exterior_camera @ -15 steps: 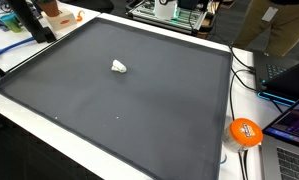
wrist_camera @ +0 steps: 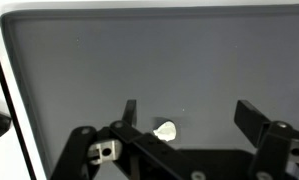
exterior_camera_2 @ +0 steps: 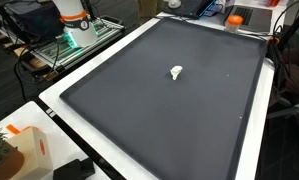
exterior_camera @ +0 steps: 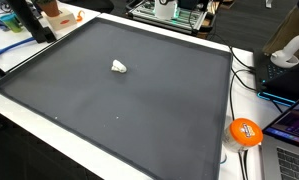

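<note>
A small white object (exterior_camera: 119, 66) lies alone on the dark grey board (exterior_camera: 139, 110). Seen from the other side, the same white piece (exterior_camera_2: 176, 72) rests on bare board. In the wrist view, my gripper stands open above the board, its two black fingers wide apart. The white piece (wrist_camera: 165, 131) shows below, between the fingers in the picture but nearer the left one, with the gripper's body close beneath it in the frame. Nothing is held. Neither exterior view shows the fingers clearly.
An orange-lidded jar (exterior_camera: 243, 134) stands on the white table beside the board, near a laptop (exterior_camera: 285, 160). A potted plant (exterior_camera_2: 1, 153) and a white-and-orange item (exterior_camera_2: 29, 150) sit at a table corner. Most of the board is clear.
A white handheld controller has come in at the right edge by the laptop, where earlier only a person's clothing showed. The white piece and the board have not moved.
</note>
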